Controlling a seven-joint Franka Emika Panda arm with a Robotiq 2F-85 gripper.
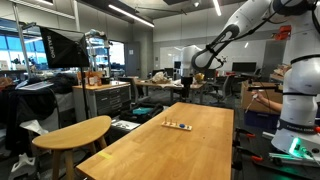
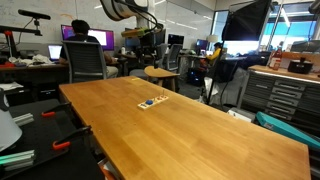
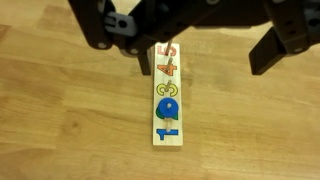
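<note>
A narrow wooden number board lies flat on the table, with coloured digits along it and upright pegs. A blue ring sits on the board near the digits 1 and 2. My gripper is open above the table, its dark fingers wide apart and nothing between them. The board shows closer to the left finger in the wrist view, partly covered by the gripper's body at its 5 end. From outside, the board is small on the tabletop and the gripper hangs well above table height.
Bare wood surrounds the board on the large table. A round side table stands at the left, with a dark photo light behind it. An office chair is beyond the table's far end.
</note>
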